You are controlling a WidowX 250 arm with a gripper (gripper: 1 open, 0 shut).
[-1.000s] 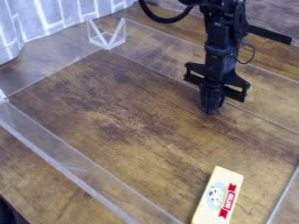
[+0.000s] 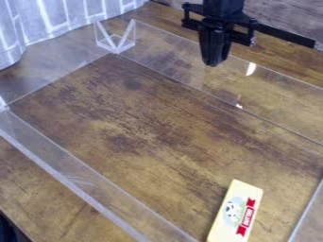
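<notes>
My black gripper [image 2: 213, 55] hangs high at the top centre-right, above the back part of a clear-walled area with a wooden floor [image 2: 132, 142]. Whether its fingers are apart or together cannot be made out. A pale yellow box [image 2: 236, 210] with a red label and a small white animal figure lies at the bottom right, well away from the gripper.
Clear plastic walls [image 2: 76, 180] border the floor on several sides. A clear corner piece [image 2: 115, 40] stands at the back left. White curtain-like material [image 2: 28, 21] hangs at the top left. The middle of the floor is bare.
My gripper has risen from low over the right-middle floor to the top of the view, slightly leftward. The yellow box has not moved.
</notes>
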